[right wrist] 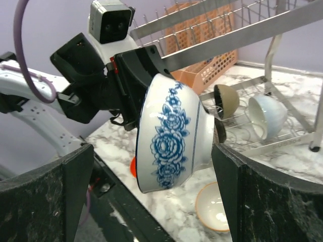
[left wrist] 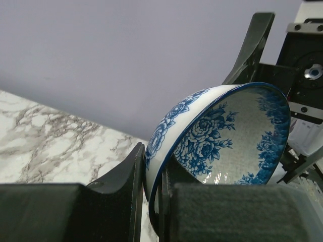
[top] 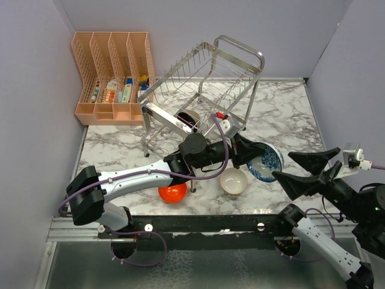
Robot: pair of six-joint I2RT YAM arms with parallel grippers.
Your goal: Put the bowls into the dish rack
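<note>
A blue floral bowl (top: 269,161) (left wrist: 217,136) (right wrist: 166,141) is held on edge in the air by my left gripper (top: 249,147), shut on its rim. My right gripper (top: 301,172) is open just right of the bowl, its fingers apart and empty. A cream bowl (top: 233,180) (right wrist: 211,206) and a red bowl (top: 172,192) rest on the marble counter below. In the metal dish rack (top: 198,72), a light blue bowl (right wrist: 267,116) and a tan bowl (right wrist: 227,98) lie on the lower tier, partly hidden in the top view.
An orange organiser (top: 84,66) with small items stands at the back left. Walls bound the counter on both sides. Bare marble (top: 289,120) lies right of the rack, and the upper tier is empty.
</note>
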